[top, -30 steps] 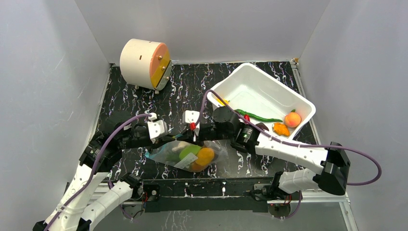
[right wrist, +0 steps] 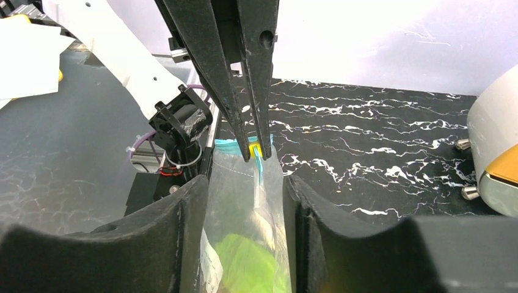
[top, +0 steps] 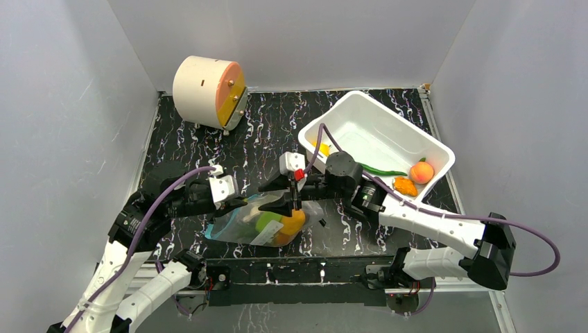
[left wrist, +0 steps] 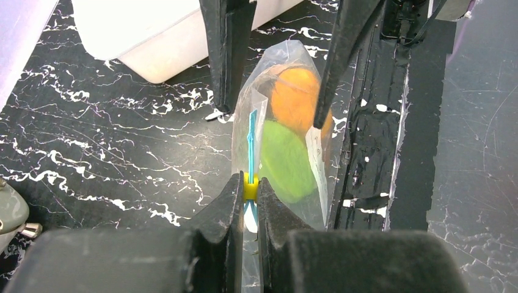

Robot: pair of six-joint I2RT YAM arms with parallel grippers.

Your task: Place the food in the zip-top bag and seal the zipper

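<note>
A clear zip top bag [top: 236,227] lies near the front of the table with orange food [left wrist: 295,97] and green food [left wrist: 286,160] inside. Its blue zipper strip [left wrist: 251,137] carries a small yellow slider [left wrist: 250,188]. My left gripper is shut on that slider. Over the bag, to the right of the left one, my right gripper [top: 269,199] stands open. In the right wrist view, the bag's upper part shows between and beyond the spread right fingers, which hold nothing. Whether the zipper is fully closed along its length cannot be told.
At the back right a white bin [top: 378,118] holds a peach [top: 421,171], an orange-yellow item [top: 405,186] and a green pepper [top: 383,171]. A cream drum-shaped box [top: 201,90] stands at the back left. Bare table lies between them.
My right gripper has opened and drawn back to the right, away from the left one. The left gripper has shifted slightly left, and the bag's zipper end has moved a little with it.
</note>
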